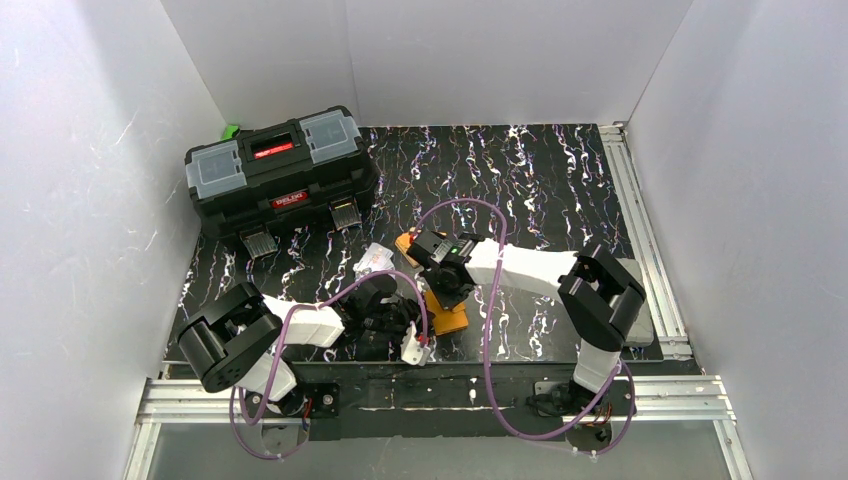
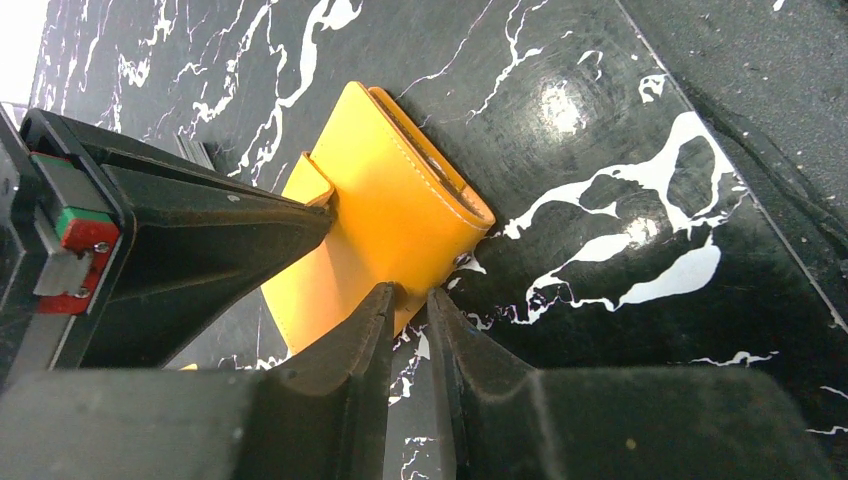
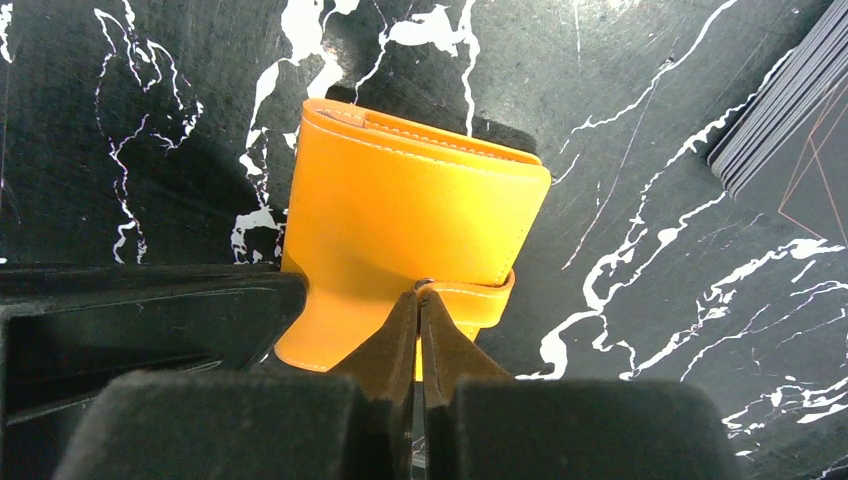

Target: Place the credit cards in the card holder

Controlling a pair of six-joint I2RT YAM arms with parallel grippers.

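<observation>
The orange card holder (image 3: 410, 210) stands closed on the dark marbled table, its strap (image 3: 470, 300) across one face. At its lower edge, my left gripper is shut on the holder. My right gripper is shut with its tips at the end of the strap, by the snap. Whether the strap is pinched between them is hard to tell. In the left wrist view the strap (image 2: 312, 182) bends outward beside the right fingers (image 2: 270, 225). A stack of cards (image 3: 785, 130) lies apart from the holder; the top view shows pale cards (image 1: 374, 259) left of it.
A black toolbox (image 1: 280, 170) occupies the back left. Another orange object (image 1: 404, 243) shows partly behind my right gripper. A grey pad (image 1: 636, 305) lies at the right edge. Free table (image 1: 540, 190) stretches across the back right.
</observation>
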